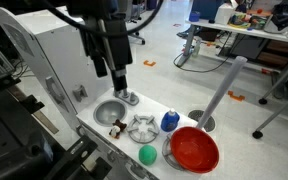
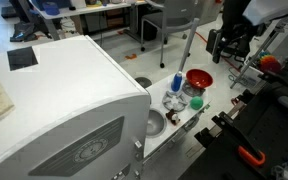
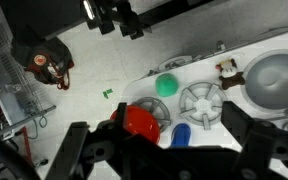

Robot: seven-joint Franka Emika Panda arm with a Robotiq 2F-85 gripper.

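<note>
Over the toy kitchen counter my gripper (image 1: 89,84) hangs in the air, open, with nothing between its fingers. The wrist view has its dark fingers (image 3: 102,150) along the bottom edge, spread wide apart. Below lie a red bowl (image 1: 194,149), a green round object (image 1: 147,155), a blue object (image 1: 170,121) and a small brown-and-white toy (image 1: 116,129). The toy sits at the rim of the metal sink (image 3: 274,80). Between the sink and the bowl is a grey burner grate (image 3: 202,104). None of these touches the gripper.
A white cabinet (image 1: 69,55) stands beside the counter, left of the sink in exterior view 1. The faucet (image 2: 138,148) rises at the sink's edge. Bare white counter (image 1: 159,110) shows around the burner. Tables with clutter stand in the background.
</note>
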